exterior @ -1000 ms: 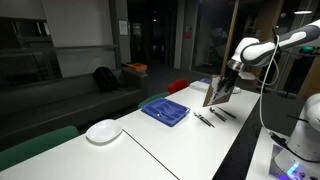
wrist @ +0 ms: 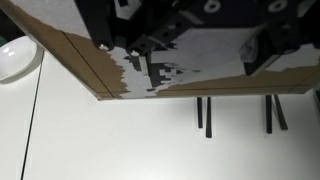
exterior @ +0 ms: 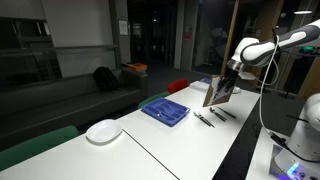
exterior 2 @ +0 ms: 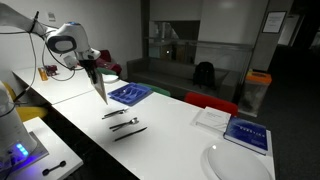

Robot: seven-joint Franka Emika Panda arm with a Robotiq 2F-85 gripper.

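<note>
A brown and grey cardboard panel [exterior: 219, 93] hangs at my gripper [exterior: 223, 82], above the right part of the white table [exterior: 150, 150]. In exterior view 2 the panel [exterior 2: 99, 88] is seen nearly edge-on, slanting down. The wrist view has the dark fingers [wrist: 265, 50] at the left and right, in front of the torn-looking cardboard [wrist: 205, 75]. How the panel is held is unclear, and whether the fingers are open or shut on it does not show. Several dark utensils [exterior 2: 123, 125] lie below on the table.
A blue tray [exterior: 166, 111] stands behind the utensils. A white plate [exterior: 104, 131] lies farther left. In exterior view 2 a white booklet [exterior 2: 212, 118] and a blue book lie near the plate.
</note>
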